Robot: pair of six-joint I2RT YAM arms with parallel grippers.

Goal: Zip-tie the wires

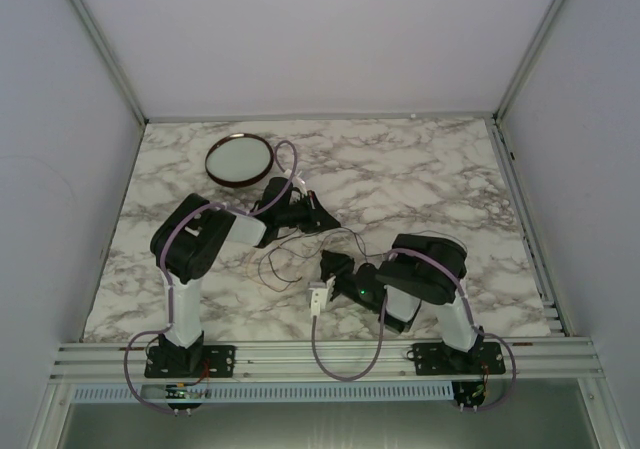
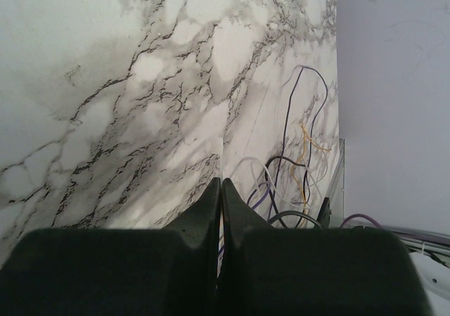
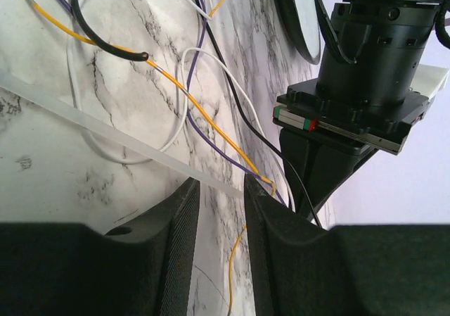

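Observation:
Coloured wires (image 3: 204, 112) (white, black, orange, purple) lie loosely tangled on the marble table, with a translucent zip tie (image 3: 126, 136) crossing beneath the right gripper's fingers in the right wrist view. My left gripper (image 1: 325, 224) is shut, its tips together at the upper part of the wire bundle. My right gripper (image 1: 325, 264) hangs low over the near part of the wires, fingers part open, with the zip tie seen between and behind the tips; whether they touch it is unclear.
A round dark-rimmed dish (image 1: 239, 159) sits at the back left of the table. The back and right of the marble surface (image 1: 420, 169) are mostly clear. Walls border both sides.

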